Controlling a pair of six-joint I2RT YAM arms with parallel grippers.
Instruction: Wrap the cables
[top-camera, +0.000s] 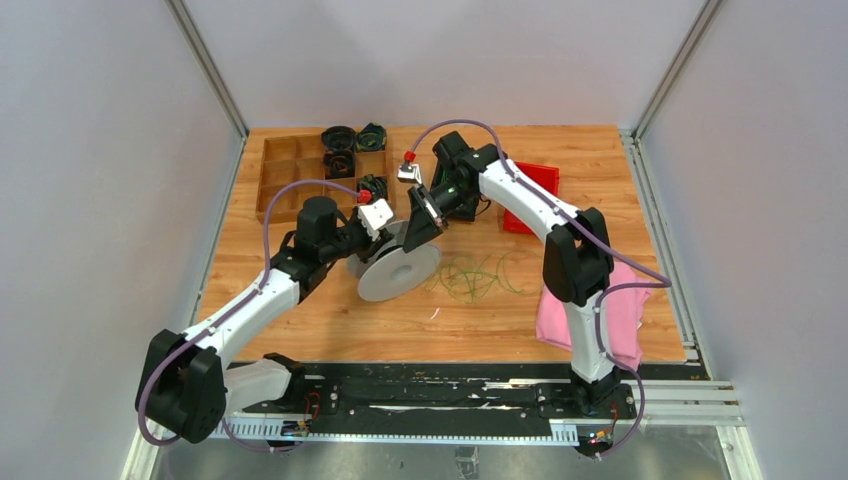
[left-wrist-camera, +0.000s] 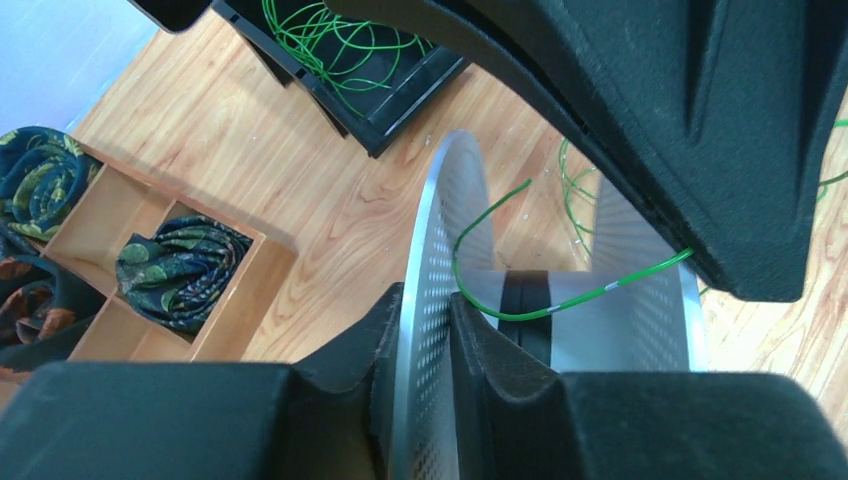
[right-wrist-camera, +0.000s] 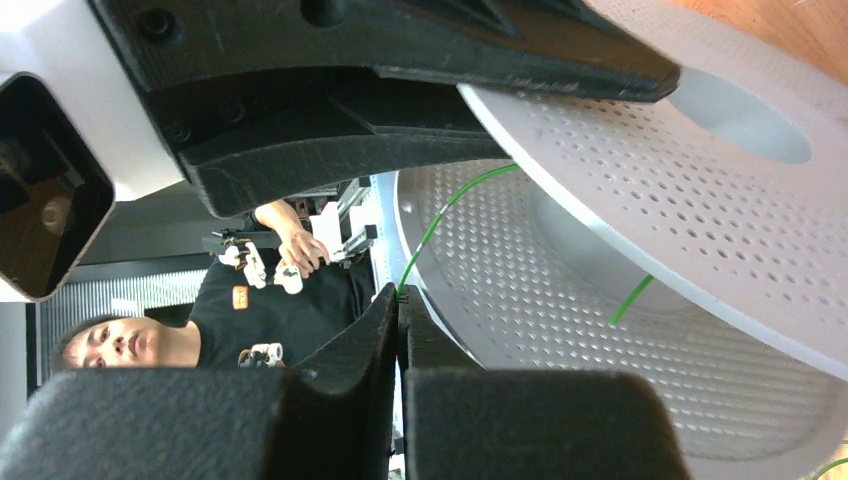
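A white spool (top-camera: 400, 276) with perforated flanges is tilted on the table between both arms. In the left wrist view, my left gripper straddles one flange (left-wrist-camera: 420, 250), a finger on each side; whether they press on it cannot be told. My right gripper is shut on a thin green cable (right-wrist-camera: 440, 215). From there, the cable (left-wrist-camera: 570, 302) curves between the flanges, in front of the hub's black band (left-wrist-camera: 525, 300). Its free end bends upward beside the straddled flange. More green cable (top-camera: 468, 278) lies loosely coiled right of the spool.
A wooden compartment box (top-camera: 290, 165) with dark rolled cloths stands at back left. Behind the right arm are a black bin (left-wrist-camera: 400, 100) with green cable and a red bin (top-camera: 535, 180). Pink cloth (top-camera: 625, 315) lies at right; the front table is mostly clear.
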